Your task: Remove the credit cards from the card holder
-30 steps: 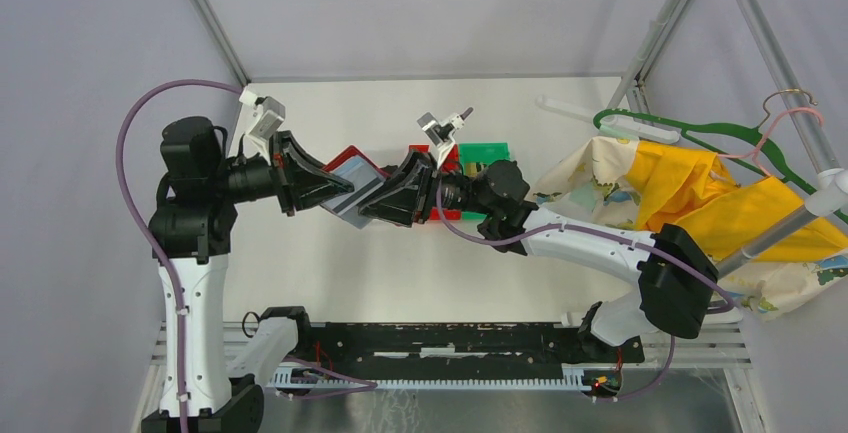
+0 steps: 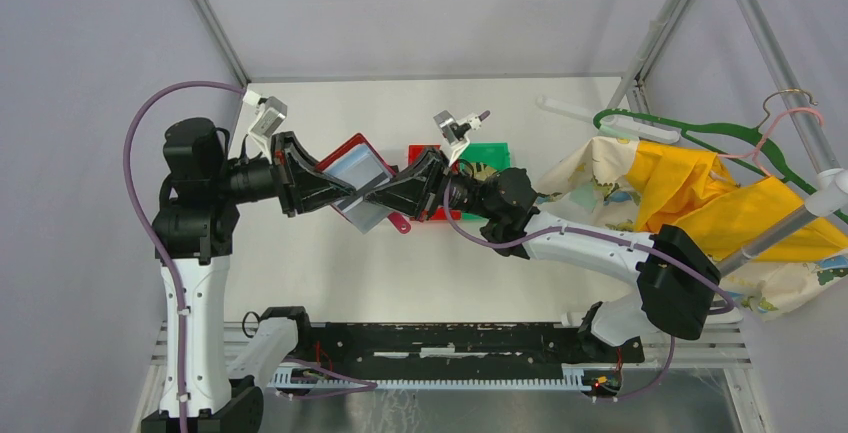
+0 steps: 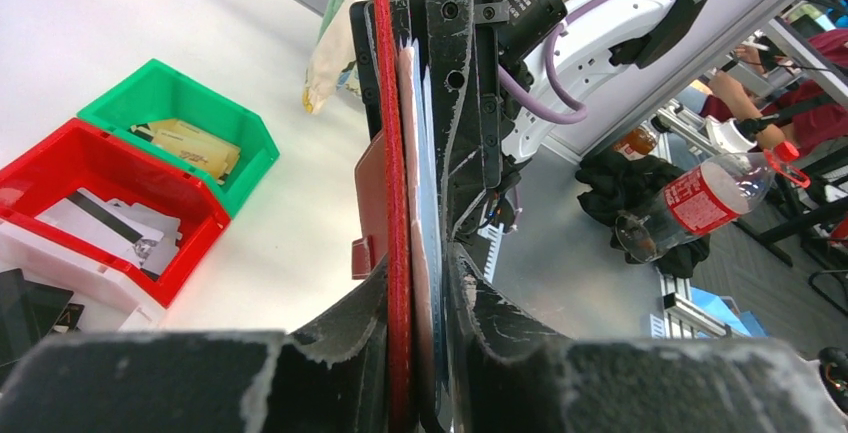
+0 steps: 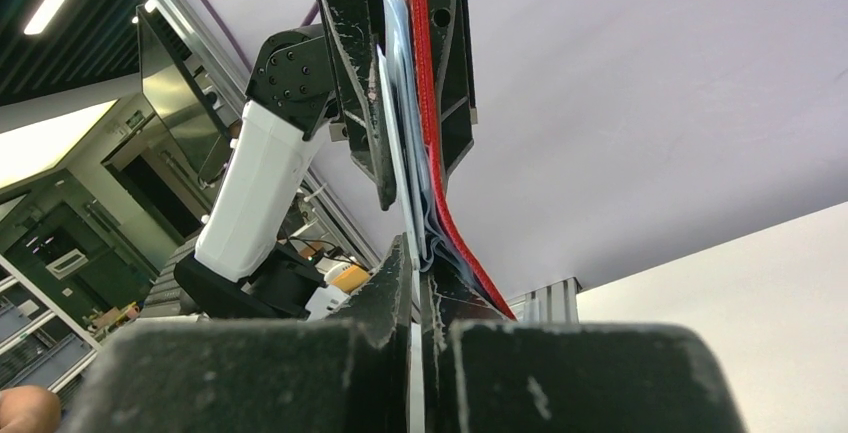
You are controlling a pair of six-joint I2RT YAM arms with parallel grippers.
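The red card holder [image 2: 330, 157] is held up over the table, its clear, bluish card pockets [image 2: 360, 169] facing the top view. My left gripper [image 2: 349, 192] is shut on the holder; in the left wrist view the red cover [image 3: 396, 203] and pale layers run down between its fingers. From the other side my right gripper [image 2: 370, 197] is shut at the pockets. In the right wrist view a thin white card edge [image 4: 398, 158] enters between its fingertips, while the red cover [image 4: 428, 93] passes outside them. How deep the card sits is hidden.
Behind the right gripper stand a red bin [image 3: 100, 168] holding pale cards and a green bin [image 3: 185, 113] with yellowish pieces. Cloths [image 2: 690, 188] and a green hanger [image 2: 735, 131] fill the right side. The front of the table is clear.
My right gripper's fingers have narrowed, and its wrist has shifted a little to the right and turned. The tips remain near the pockets. More of the red cover shows. The left arm has moved only slightly.
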